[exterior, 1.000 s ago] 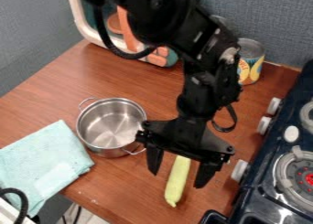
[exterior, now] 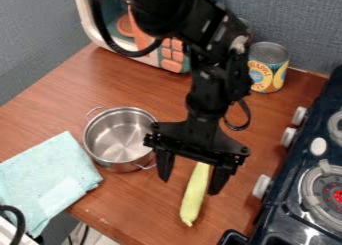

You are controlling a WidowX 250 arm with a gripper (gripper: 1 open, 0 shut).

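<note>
My black gripper (exterior: 190, 173) hangs over the middle of the wooden table, its fingers open and pointing down, one either side of the upper part of a pale yellow-green corn cob (exterior: 193, 200). Whether the fingers touch the cob is unclear; its top end is hidden behind the gripper. A steel pot (exterior: 112, 136) with two handles stands just left of the gripper.
A light blue cloth (exterior: 40, 179) lies at the left. A stove (exterior: 307, 179) with white knobs fills the right. A can (exterior: 267, 69) stands at the back right, near the blue-grey wall. The table's back-left (exterior: 80, 89) holds a white and teal toy microwave with orange buttons.
Over the last second the arm and gripper have moved back and up in the view, a little leftward, uncovering more of the can. The corn and pot have stayed in place.
</note>
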